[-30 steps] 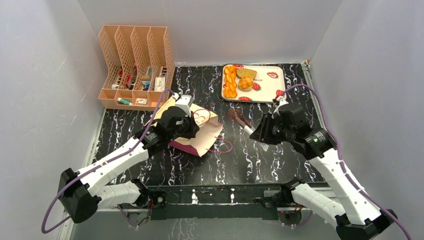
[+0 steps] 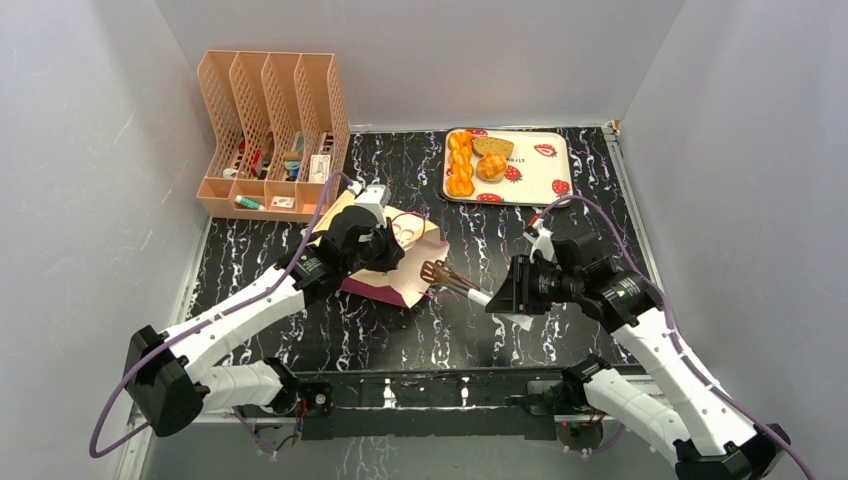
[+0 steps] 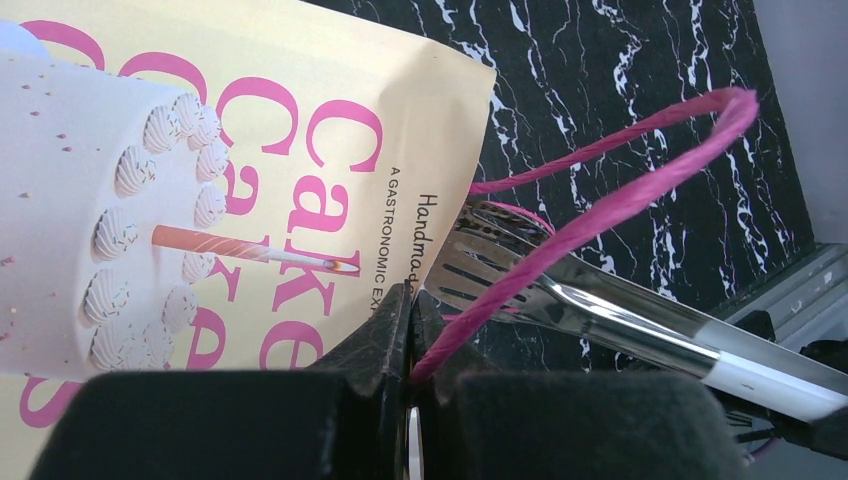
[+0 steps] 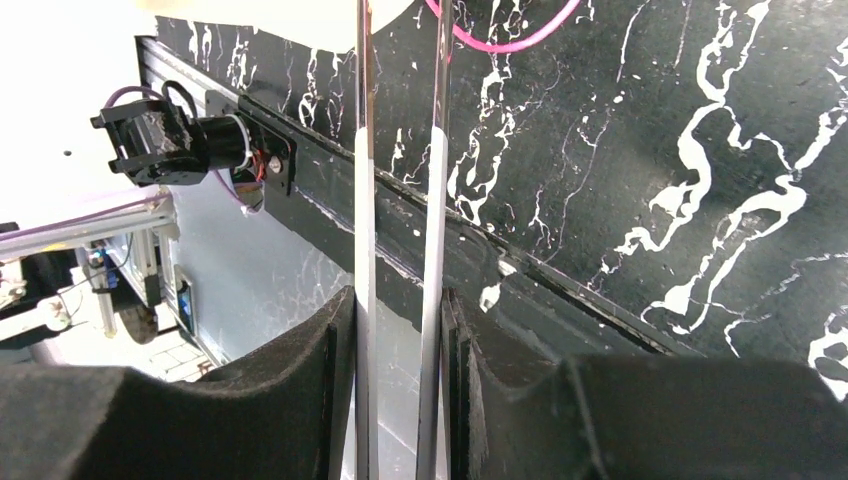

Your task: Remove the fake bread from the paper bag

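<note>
The paper bag (image 2: pixel 418 277) lies on the black marbled table, its mouth facing right. My left gripper (image 2: pixel 394 259) is shut on the bag's upper rim; in the left wrist view the rim and pink cord handle (image 3: pixel 640 192) run to its fingertips. My right gripper (image 2: pixel 497 303) is shut on metal tongs (image 2: pixel 470 290), whose slotted heads (image 3: pixel 475 258) are at the bag's mouth, near the cord handle. In the right wrist view the two white tong arms (image 4: pixel 363 260) stand slightly apart between the fingers. The bag's inside is hidden.
At the back right, a strawberry-print tray (image 2: pixel 535 180) holds several fake breads (image 2: pixel 491 166), with bare room on its right. A peach divided rack (image 2: pixel 270 130) with small items stands at the back left. The table's front middle is clear.
The right arm has brought the tongs left and slightly down, up to the bag's mouth. The left arm and bag have barely shifted.
</note>
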